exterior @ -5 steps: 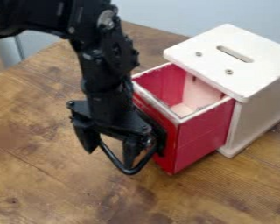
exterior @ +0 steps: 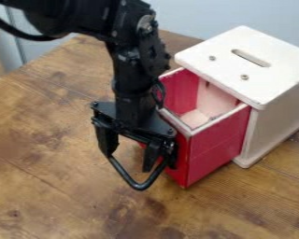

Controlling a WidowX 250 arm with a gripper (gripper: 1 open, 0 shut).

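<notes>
The black gripper (exterior: pixel 130 147) hangs low in the camera view, just left of and in front of a red drawer (exterior: pixel 215 145) pulled out from a white wooden box (exterior: pixel 249 58). A black bar or loop runs below its fingers; whether the fingers hold anything is unclear. Inside the open drawer a pale, light pink block (exterior: pixel 194 119) lies on the bottom.
The wooden table top (exterior: pixel 52 187) is clear on the left and in front. A pale wall stands behind. The box occupies the right side, with a slot in its lid.
The arm and gripper have shifted slightly up and to the right since a second ago, and the gripper's orientation has changed a little. The drawer and box look unmoved.
</notes>
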